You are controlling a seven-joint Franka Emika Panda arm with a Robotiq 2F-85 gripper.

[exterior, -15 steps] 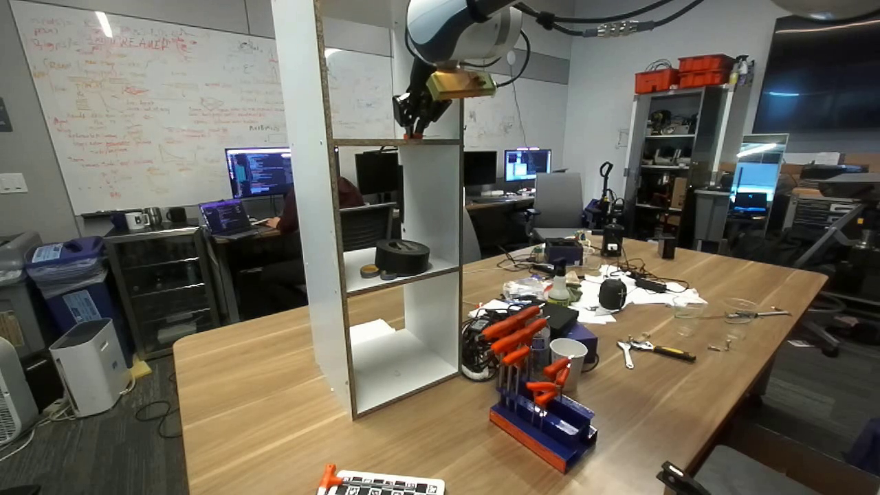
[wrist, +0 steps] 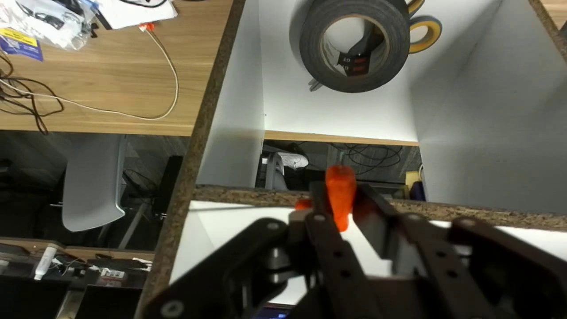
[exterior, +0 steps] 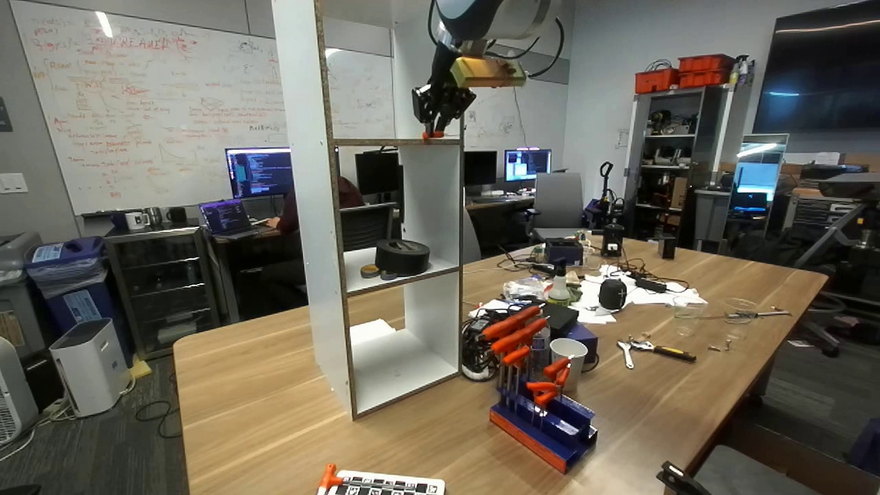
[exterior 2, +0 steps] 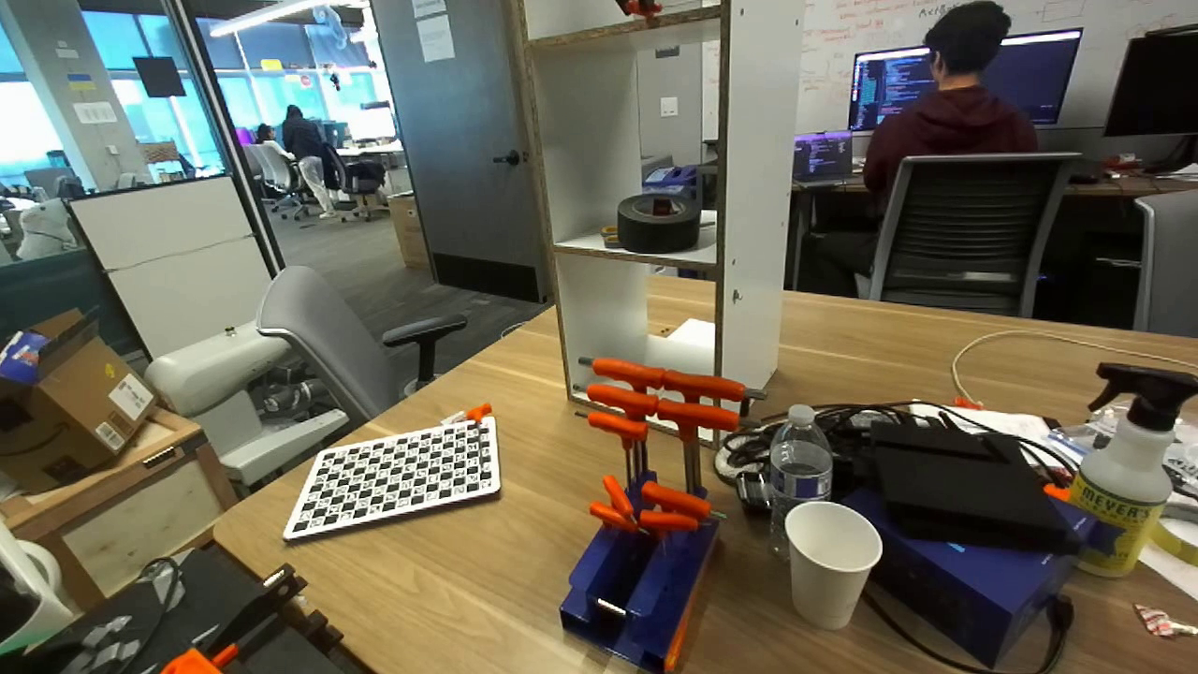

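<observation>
My gripper reaches into the white shelf unit's upper compartment, its fingertips just above the upper shelf board [wrist: 250, 196]. In the wrist view, an orange piece, seemingly a tool handle [wrist: 340, 188], stands at the fingertips, against the left finger [wrist: 320, 204]. The right finger looks slightly apart from it, and blur hides whether it is gripped. In exterior view 1, the black gripper [exterior: 434, 124] points down with orange [exterior: 434, 135] at its tip, close to the board. Exterior view 2 catches only a bit of orange [exterior 2: 640, 7] at the top edge.
A black tape roll [exterior: 402, 257] and a pair of scissors occupy the middle shelf. Shelf side walls [exterior: 306, 198] flank the compartments. Orange-handled hex keys stand in a blue rack [exterior 2: 646, 573] beside a paper cup [exterior 2: 831, 562]. A checkered board [exterior 2: 399, 477] lies on the table.
In exterior view 1, the arm and gripper have shifted right along the upper shelf. The orange at the fingertips has shifted right too. The tape and rack are unmoved.
</observation>
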